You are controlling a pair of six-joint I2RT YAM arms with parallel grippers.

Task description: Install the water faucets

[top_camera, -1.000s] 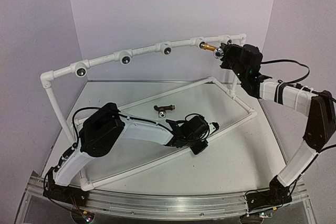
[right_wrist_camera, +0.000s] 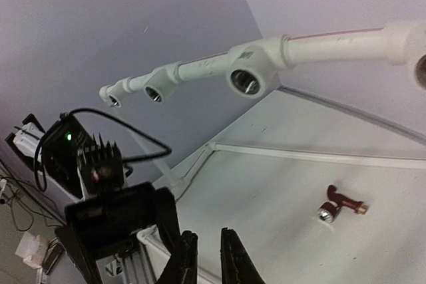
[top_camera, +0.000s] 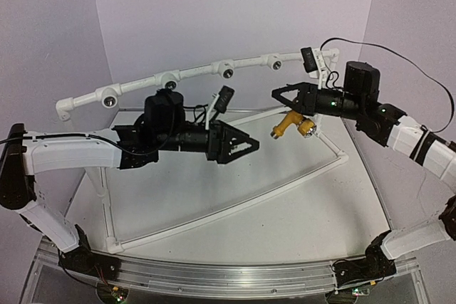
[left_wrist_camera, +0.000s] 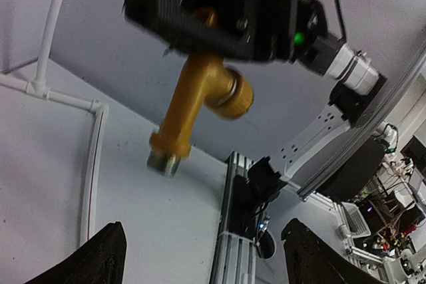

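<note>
An orange faucet [top_camera: 286,122] hangs below my right gripper [top_camera: 276,95], whose fingers close round its upper end. In the left wrist view the orange faucet [left_wrist_camera: 188,94] tilts with its metal-tipped end down. My left gripper [top_camera: 255,146] stands open to the left of it, with its fingertips apart from the faucet. A dark red faucet [right_wrist_camera: 343,201] lies on the white board in the right wrist view; the left arm hides it in the top view. Overhead runs a white pipe [top_camera: 196,71] with several round sockets, all visible ones empty.
A lower white pipe frame [top_camera: 228,210] lies on the board beneath both arms. Free board [top_camera: 299,218] shows at the front right. The right arm's cable loops out near the right wall. My two grippers are close together.
My right gripper has come toward the front from the overhead pipe with the orange faucet, turning to the left. The left arm has risen from the front of the frame and now points right, covering the dark faucet.
</note>
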